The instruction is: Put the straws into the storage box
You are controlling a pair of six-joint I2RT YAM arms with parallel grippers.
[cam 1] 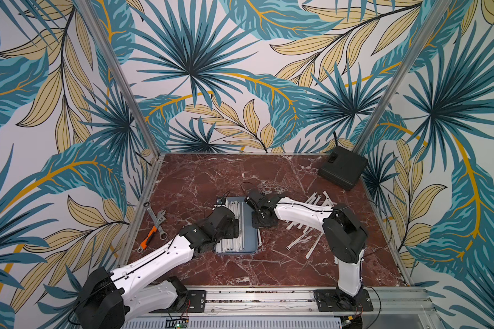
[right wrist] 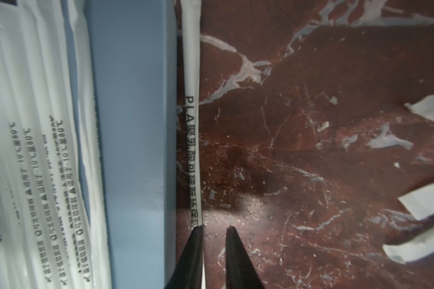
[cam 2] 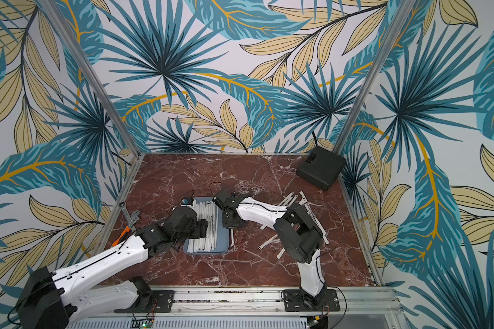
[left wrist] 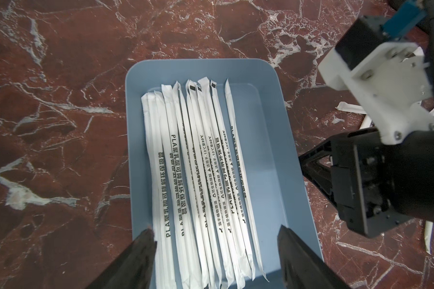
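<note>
The blue-grey storage box (left wrist: 202,65) holds several white wrapped straws (left wrist: 190,192) lying lengthwise on its left and middle; a bare strip runs along its right side. Over the box hangs my left gripper, wide open and holding nothing. One straw (right wrist: 192,72) lies on the table just outside the box's right wall. My right gripper is low above that straw, open by a narrow gap; the straw passes behind its left finger (right wrist: 192,255). Whether they touch cannot be told. More loose straws (cam 1: 299,238) lie scattered right of the box, partly under the right arm.
A black box (cam 1: 343,167) stands at the back right. At the left edge lie a wrench and an orange-handled tool (cam 1: 148,238). Behind the storage box the table (cam 1: 230,172) is clear. Both arms are close together over the box.
</note>
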